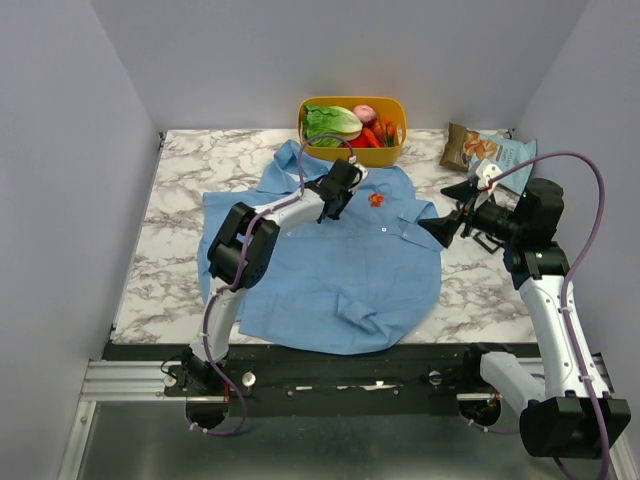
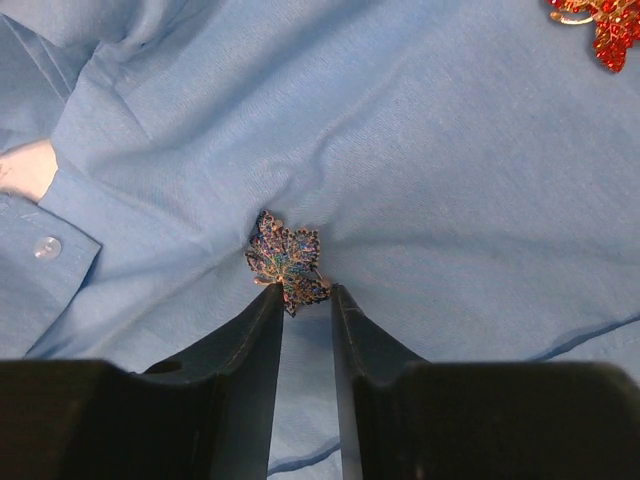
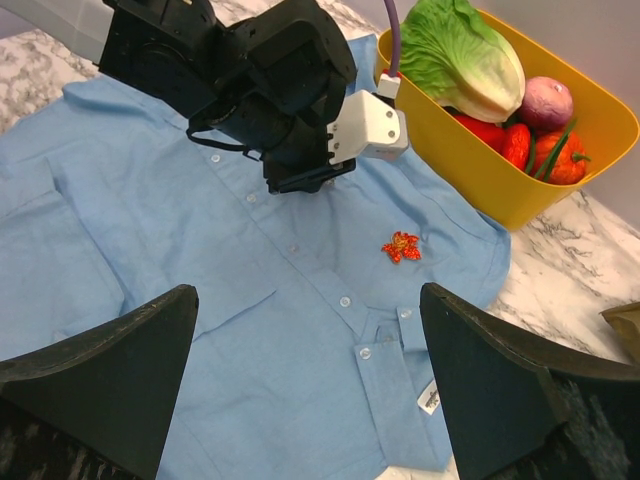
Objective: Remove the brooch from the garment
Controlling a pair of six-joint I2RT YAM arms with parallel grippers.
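The blue garment [image 1: 300, 280] lies spread on the marble table. In the left wrist view a dark, multicoloured leaf-shaped brooch [image 2: 285, 255] sits on the cloth, with my left gripper right at its lower edge, fingertips a small gap apart; whether it grips the brooch's edge is unclear. A red-orange brooch [image 3: 400, 247] lies on the garment to the right of that arm. My right gripper [image 1: 452, 212] hangs over the table right of the garment, open, with nothing between its fingers.
A yellow bin [image 1: 310, 110] of vegetables stands at the back, behind the left gripper. A snack packet lies at the back right. Bare marble shows left and right of the garment.
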